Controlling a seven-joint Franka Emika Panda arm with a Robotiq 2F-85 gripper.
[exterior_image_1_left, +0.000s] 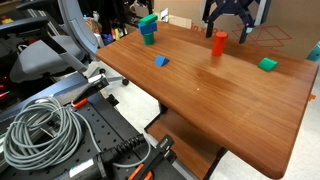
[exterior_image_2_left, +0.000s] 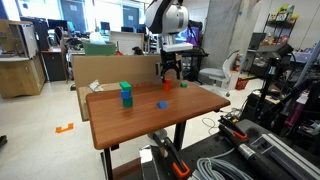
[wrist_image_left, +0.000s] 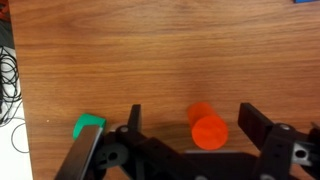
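A red cylinder (exterior_image_1_left: 218, 44) stands upright near the back of the wooden table. In the wrist view its round top (wrist_image_left: 210, 131) shows between the fingers, nearer the right one, with space on both sides. My gripper (exterior_image_1_left: 226, 34) is open just above and around the cylinder's upper part in exterior view 1; contact does not show. A green block (exterior_image_1_left: 267, 64) lies to the right of the cylinder, and in the wrist view the same green block (wrist_image_left: 88, 124) is outside the left finger.
A blue block (exterior_image_1_left: 161, 61) lies flat to the left of the cylinder, well in from the table's edge. Further left stands a stack of green and blue blocks (exterior_image_1_left: 148, 28). Much of the table (exterior_image_1_left: 215, 100) in front of the cylinder is bare. Coiled cable (exterior_image_1_left: 45, 138) lies off the table.
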